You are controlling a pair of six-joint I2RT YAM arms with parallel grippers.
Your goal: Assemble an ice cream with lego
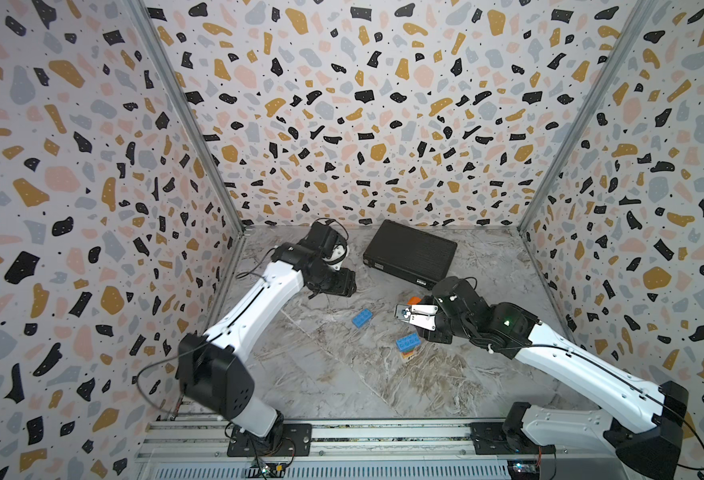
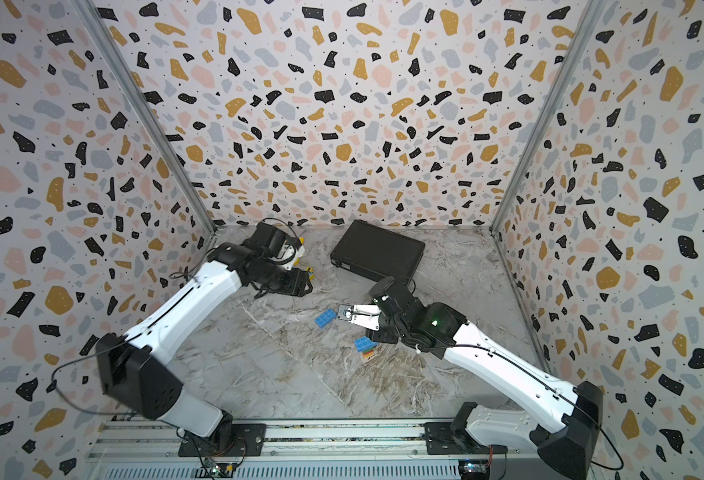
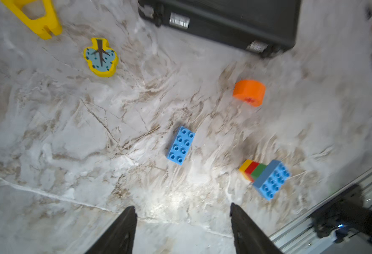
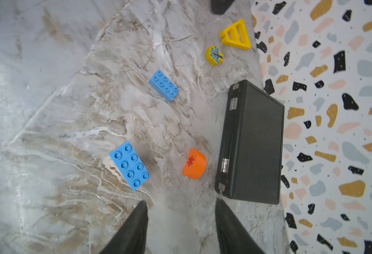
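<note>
A loose blue brick (image 3: 180, 146) lies in the middle of the table. Another blue brick tops a small stack whose yellow, red and green layers (image 3: 253, 170) show in the left wrist view. Near the black case an orange piece (image 4: 194, 163) rests on its side. Toward the back left lies a yellow piece with a blue patterned face (image 3: 100, 57), beside a yellow triangular frame (image 4: 237, 35). Both grippers hover above the table: the left gripper has its fingers apart and empty, and the right gripper stands open, nothing between its fingers.
A black case (image 1: 411, 252) stands at the back centre, close to the orange piece. Bare marble table (image 1: 319, 376) spreads across the front and left. Patterned walls (image 1: 384, 120) close off the back and sides.
</note>
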